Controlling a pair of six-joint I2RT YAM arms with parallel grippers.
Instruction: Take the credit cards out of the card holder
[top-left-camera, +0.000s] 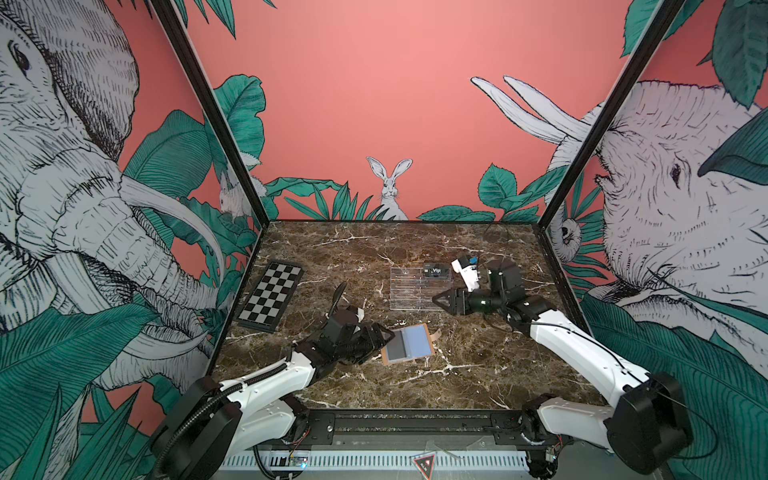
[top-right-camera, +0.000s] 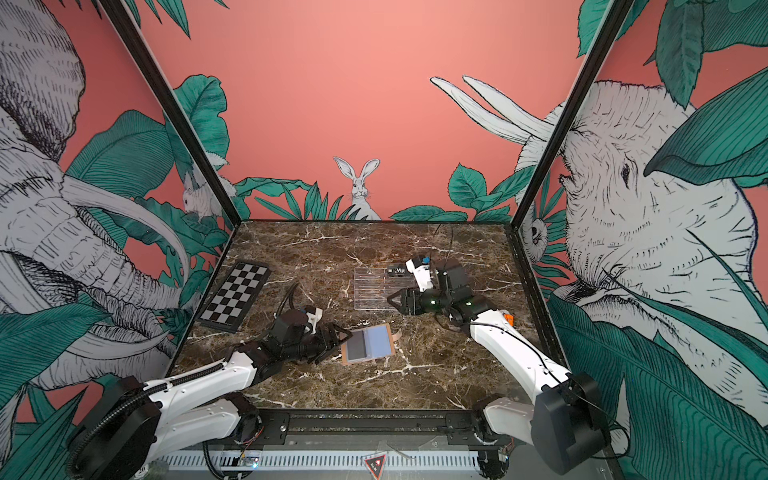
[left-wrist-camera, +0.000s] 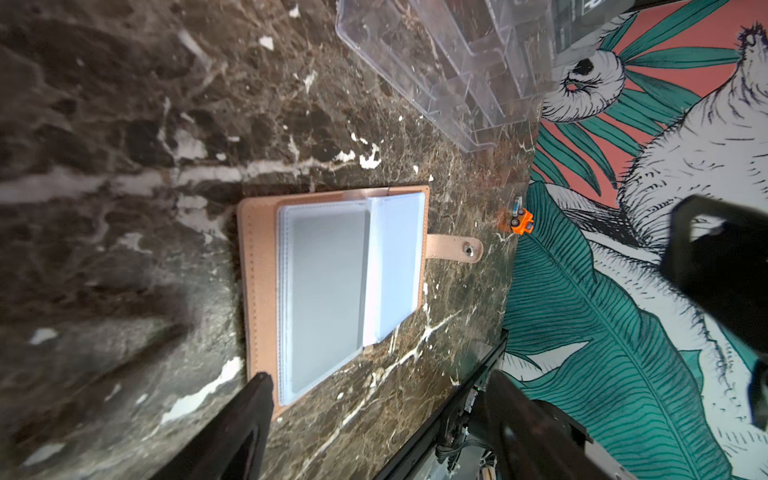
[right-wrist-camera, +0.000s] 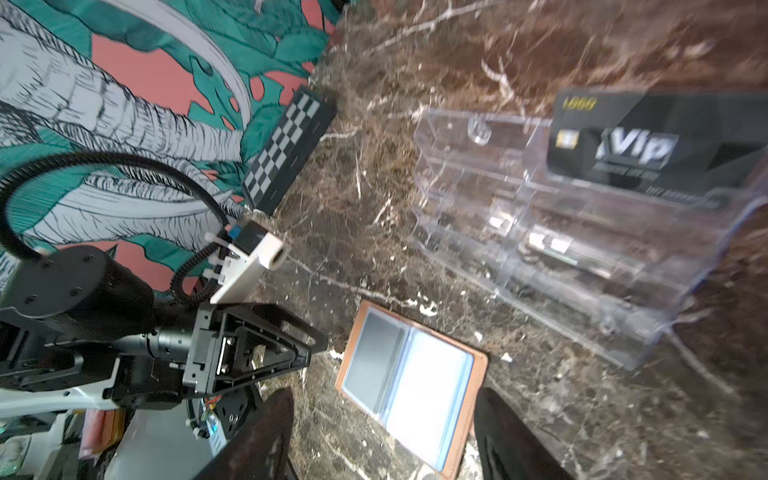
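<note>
An open tan card holder (top-left-camera: 408, 344) lies flat on the marble table, with a grey sleeve and a pale blue one showing in the left wrist view. Its snap strap (left-wrist-camera: 456, 248) sticks out to one side. Behind it stands a clear tiered rack (right-wrist-camera: 512, 200), where a black Vip card (right-wrist-camera: 656, 148) rests in the rear right slot. Beside the holder's left edge hovers my left gripper (top-left-camera: 387, 339), part open and empty. My right gripper (top-left-camera: 445, 305), also part open with nothing between its fingers, hangs by the rack's front right corner.
A checkerboard (top-left-camera: 272, 296) lies at the left side of the table. A small orange toy (top-right-camera: 509, 319) sits at the right, close to the right arm. The table's front right stretch is clear.
</note>
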